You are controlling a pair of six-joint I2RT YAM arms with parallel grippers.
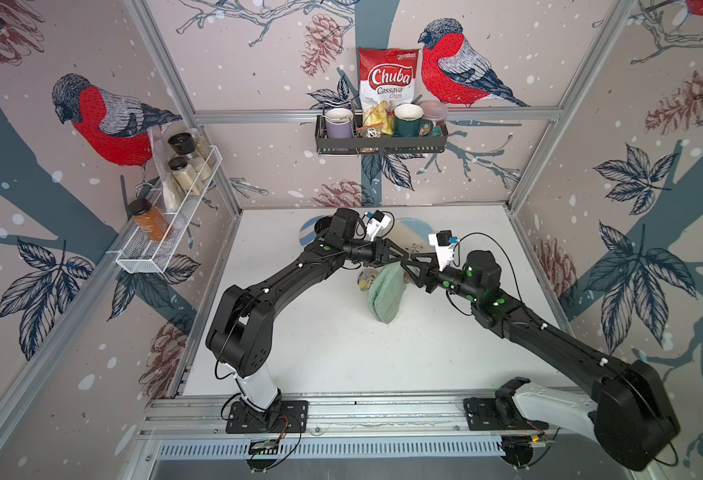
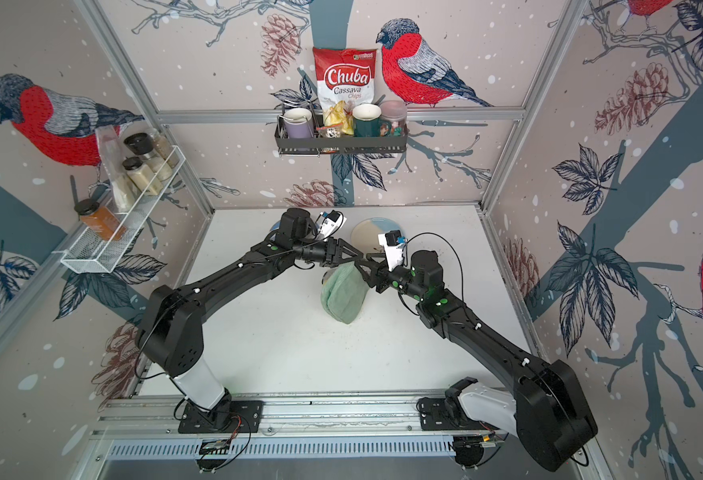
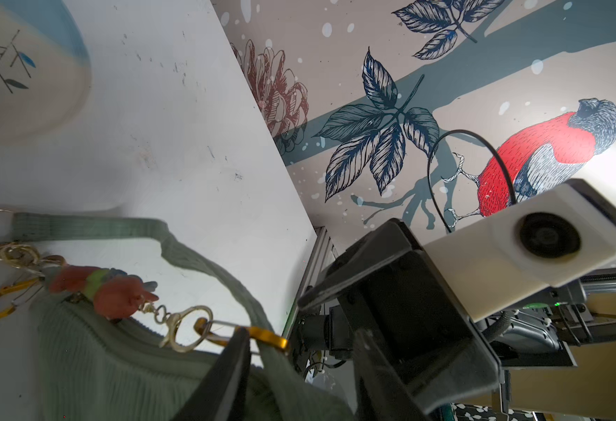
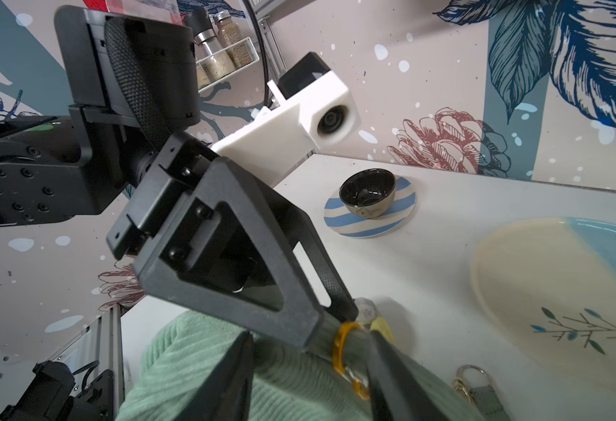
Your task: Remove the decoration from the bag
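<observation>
The green knit bag (image 1: 385, 296) hangs upright between my grippers at table centre. In the left wrist view, its strap (image 3: 195, 256) carries a gold carabiner (image 3: 265, 336); a red charm (image 3: 115, 298) with rings and clips lies along the bag's top. My left gripper is at the strap, which runs between its fingers; whether they grip it is unclear. My right gripper faces the left one with its fingers apart, the green fabric and carabiner just beyond or between them; contact is unclear.
A black bowl (image 4: 367, 193) on a striped plate (image 4: 350, 228) stands at the back. A larger plate (image 4: 511, 273) sits behind the bag. A shelf (image 1: 379, 144) with mugs and snacks is on the back wall. The front table is clear.
</observation>
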